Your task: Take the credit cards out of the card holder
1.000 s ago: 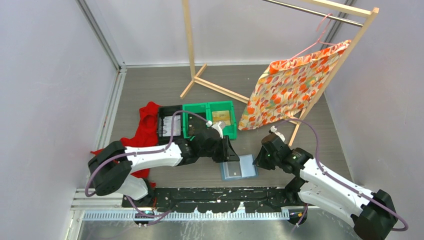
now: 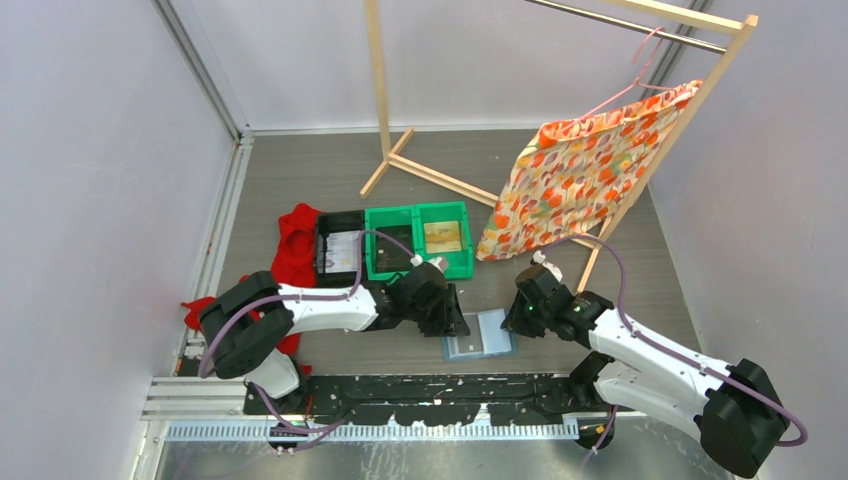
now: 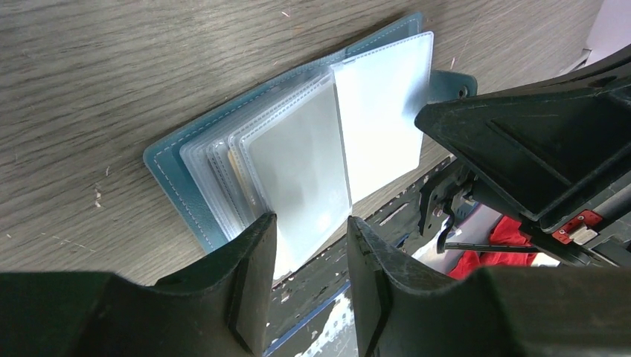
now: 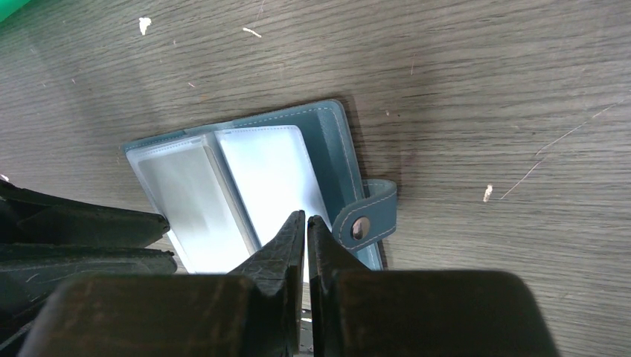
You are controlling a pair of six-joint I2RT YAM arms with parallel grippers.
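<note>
The card holder (image 2: pixel 482 350) lies unfolded flat on the grey table, blue-edged with a snap strap (image 4: pixel 363 223) on its right side. A stack of clear plastic sleeves (image 3: pixel 298 156) fills its left half, and a white sleeve page (image 4: pixel 271 167) covers much of the right half. Over the lower left sleeves, my left gripper is open, its fingertips apart with nothing gripped. My right gripper hovers at the white page near the strap; only a narrow gap parts its fingertips, and no card shows between them. Whether either touches the sleeves is unclear.
Behind the holder stands a green tray (image 2: pixel 462 272) with a gold card (image 2: pixel 442 237) in one compartment, beside a black bin (image 2: pixel 322 262). Red cloth (image 2: pixel 293 262) lies at left. A patterned cloth (image 2: pixel 590 165) hangs from a wooden rack at right.
Over the last second both hands have come down a little toward the holder, the left one shifting slightly toward the near edge. The holder has stayed in place.
</note>
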